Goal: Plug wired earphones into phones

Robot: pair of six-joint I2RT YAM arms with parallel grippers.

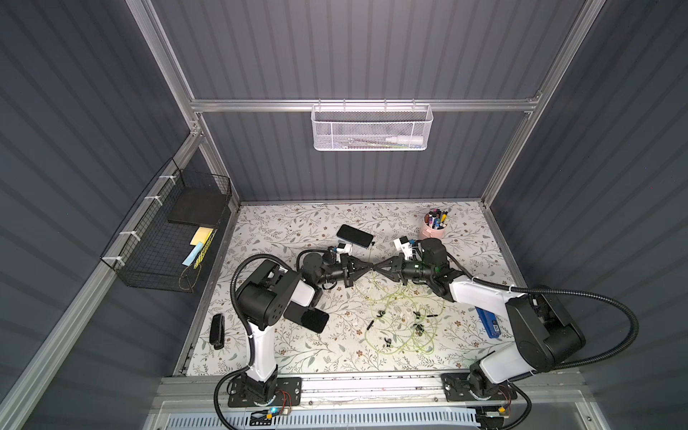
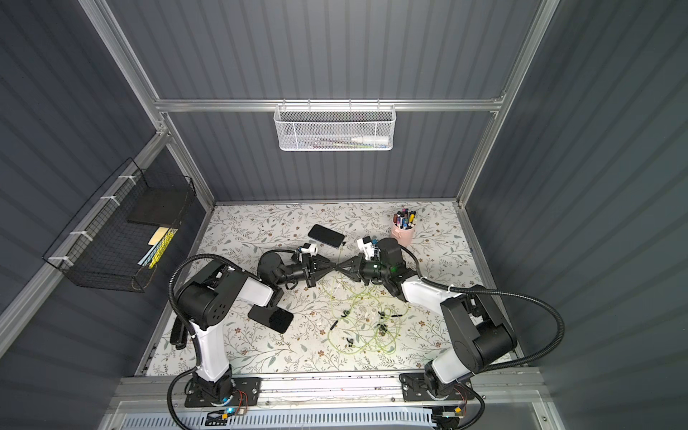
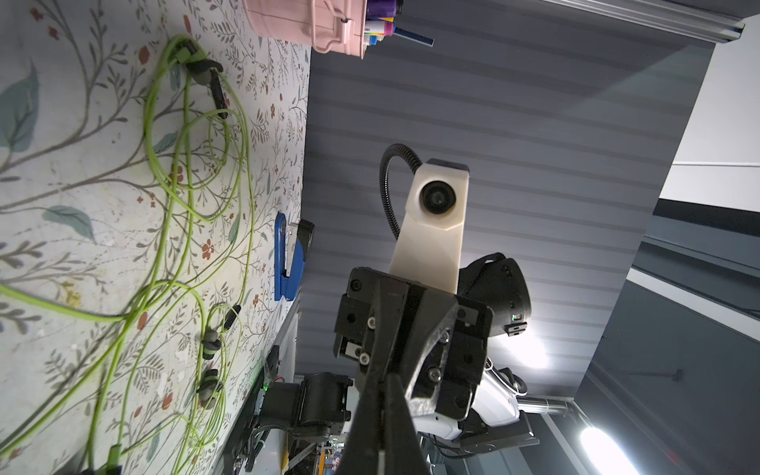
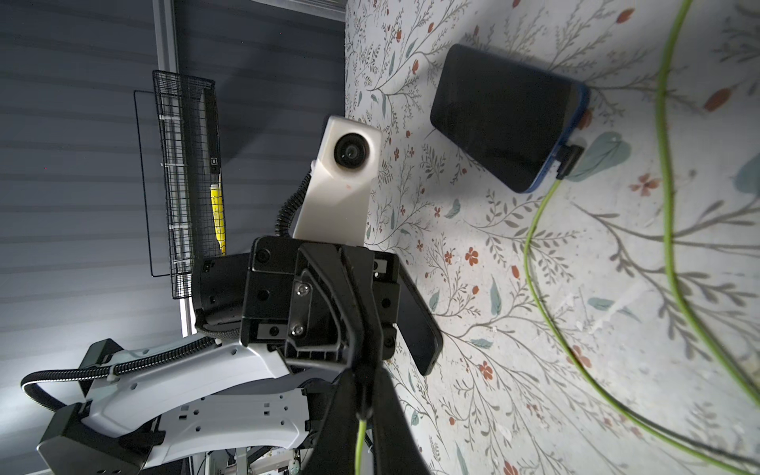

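A dark phone (image 1: 354,235) lies at the back with a black plug (image 4: 569,160) at its end and a green cable trailing away. Another phone (image 1: 306,316) lies front left, partly under the left arm. In the right wrist view a phone (image 4: 418,320) shows partly behind my left gripper. My left gripper (image 1: 372,266) is shut, meeting the right gripper tip to tip above the table. A green cable (image 4: 360,445) shows between the right fingers, below a small dark piece at the tips. How far the right fingers stand apart is hard to tell.
Green earphone cables (image 3: 162,237) with black plugs and buds lie looped front right. A pink pen cup (image 1: 432,228) stands at the back right, a blue stapler (image 1: 488,322) at the right. A black object (image 1: 217,331) lies far left.
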